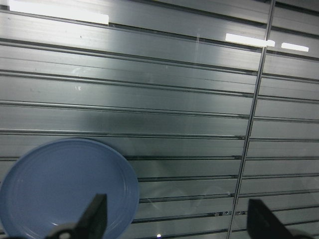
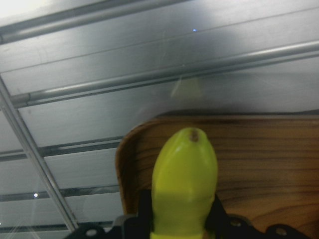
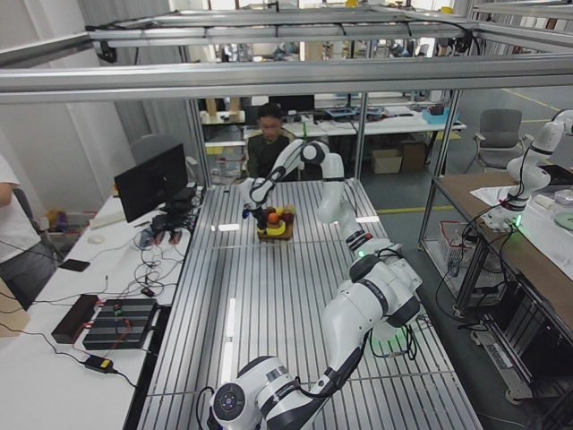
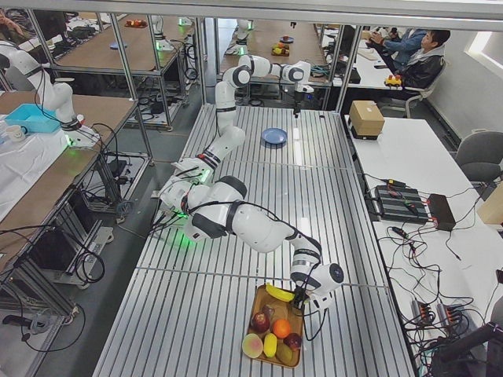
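Note:
A wooden tray (image 4: 287, 353) holds a banana (image 4: 277, 292), an orange (image 4: 280, 328), red fruits, a peach and other yellow fruit. My right gripper (image 4: 302, 294) is down at the banana's end; in the right wrist view its dark fingers flank the banana (image 2: 183, 179) over the tray, though whether they press on it is unclear. At the other end of the table, my left gripper (image 4: 296, 106) hangs near a blue plate (image 4: 274, 135). In the left wrist view the plate (image 1: 67, 184) lies lower left, and the blurred fingers stand wide apart with nothing between them.
The slatted metal table (image 4: 204, 322) is largely clear between plate and tray. A side desk (image 4: 428, 149) along it carries a cardboard box (image 4: 366, 118), power units and cables. A person (image 3: 269, 143) sits beyond the tray's end.

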